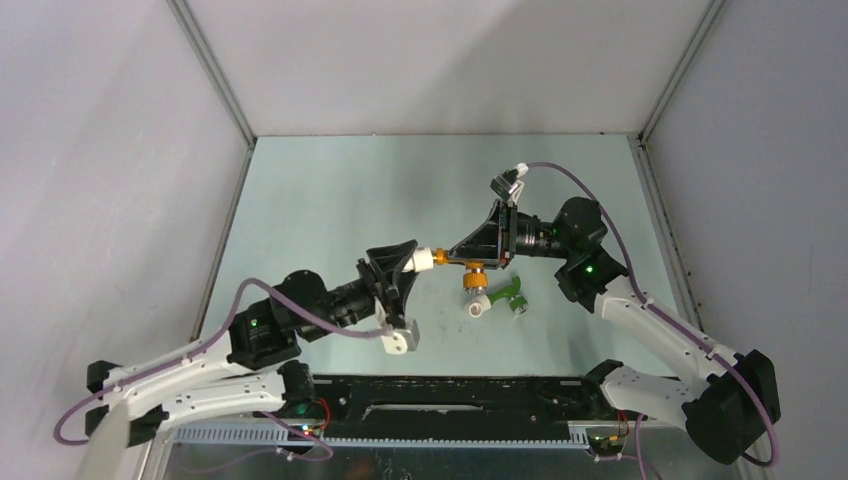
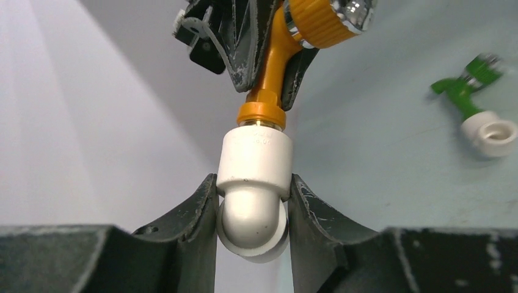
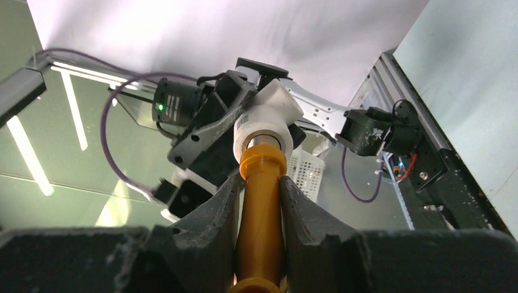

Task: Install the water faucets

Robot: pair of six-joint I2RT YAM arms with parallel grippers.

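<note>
Both grippers meet over the middle of the board. My left gripper is shut on a white fitting [image 2: 253,152], which is lined up end to end with an orange faucet body [image 2: 261,112]; threads show at the joint. My right gripper is shut on that orange body, whose knurled orange cap [image 1: 474,280] points toward the front in the top view. A green faucet piece [image 1: 508,290] with a white end [image 1: 479,306] lies on the board below and right of them.
The pale board [image 1: 330,200] is clear at the back and left. Its front edge meets a black rail [image 1: 420,390], and walls enclose the sides and back.
</note>
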